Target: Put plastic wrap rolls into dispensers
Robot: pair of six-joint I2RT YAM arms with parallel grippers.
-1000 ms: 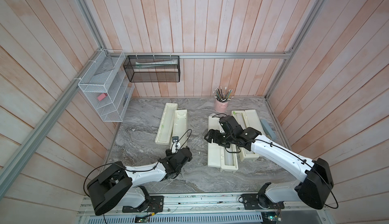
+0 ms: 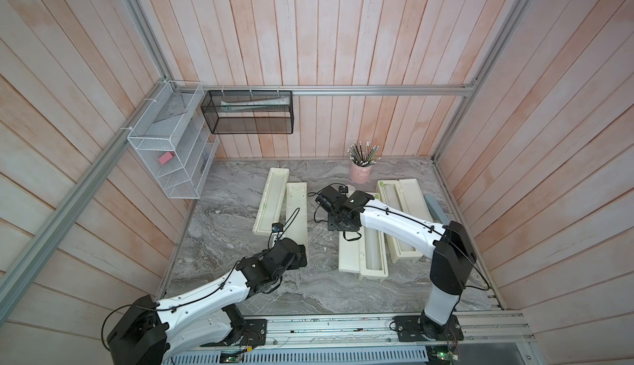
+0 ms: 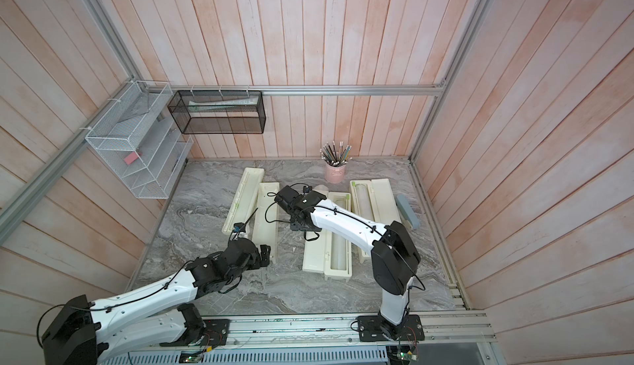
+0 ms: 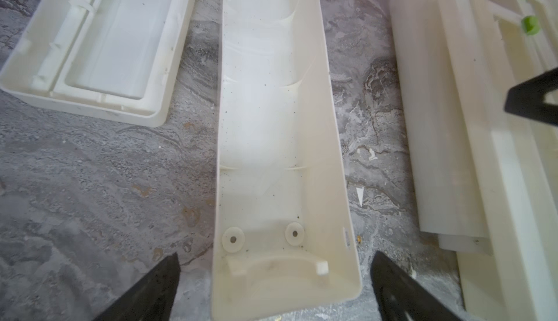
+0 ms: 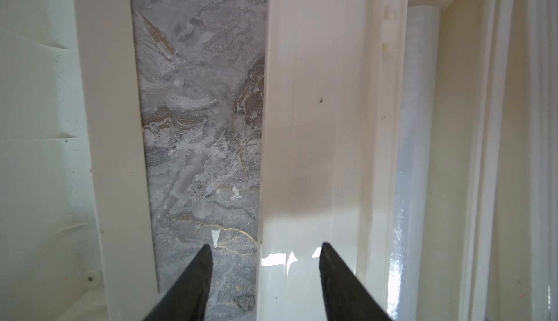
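Note:
An empty cream dispenser base [image 4: 261,117] lies in front of my left gripper, whose open fingers straddle its near end with nothing held. A second cream piece [image 4: 128,48] with green parts lies to its left. My right gripper hovers, fingers apart and empty, over the flat cream lid [image 5: 314,146] of a middle dispenser. Beside that lid a clear plastic wrap roll [image 5: 412,146] rests inside a cream trough. A further dispenser [image 2: 412,206] stands at the right; its contents are partly hidden by my right arm.
A pink cup of pens [image 2: 360,172] stands at the back, and a blue object [image 3: 406,209] at the far right. Wire shelves [image 2: 168,147] and a black basket [image 2: 247,120] hang on the walls. Bare marble counter lies at left and front.
My right arm has swung left and moved its elbow toward the back, with the gripper now more centred over the middle dispensers. My left arm has shifted slightly left.

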